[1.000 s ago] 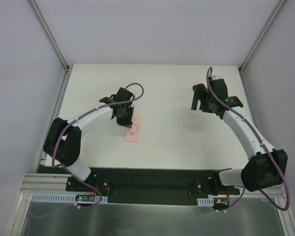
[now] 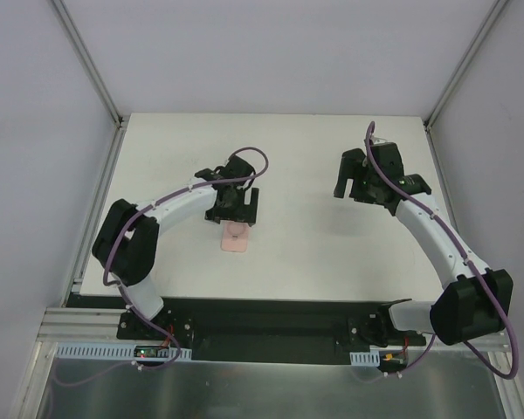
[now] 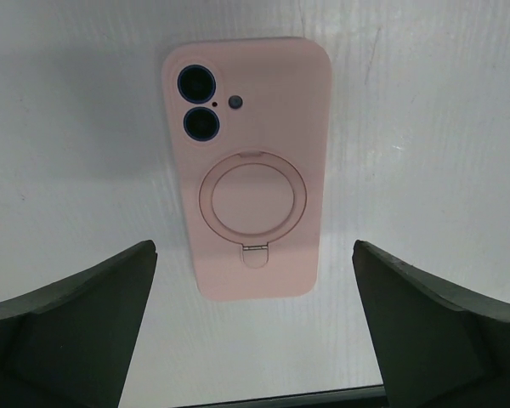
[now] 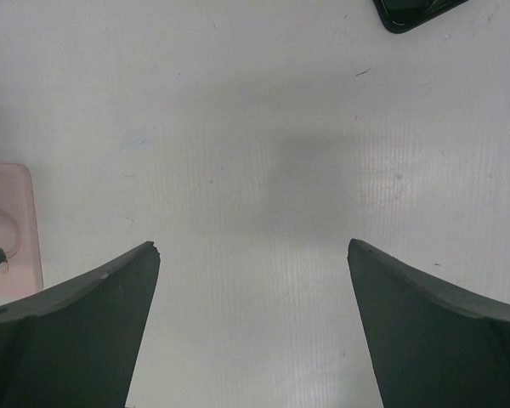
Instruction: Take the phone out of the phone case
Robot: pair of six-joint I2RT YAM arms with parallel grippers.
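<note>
A pink phone case with a ring stand and two camera openings, apparently holding the phone, lies camera side up on the white table, partly hidden under my left gripper in the top view. In the left wrist view it sits between the open fingers, above their tips, with nothing gripped. My right gripper hangs open over bare table to the right, with nothing between its fingers; the case edge shows at the far left of its wrist view.
A dark, glossy object shows at the top edge of the right wrist view. The middle of the white table is clear. The table's front edge is below the case.
My left gripper has turned and spread over the case, shifting slightly to the right. The right arm has moved only very slightly. The case lies in the same place.
</note>
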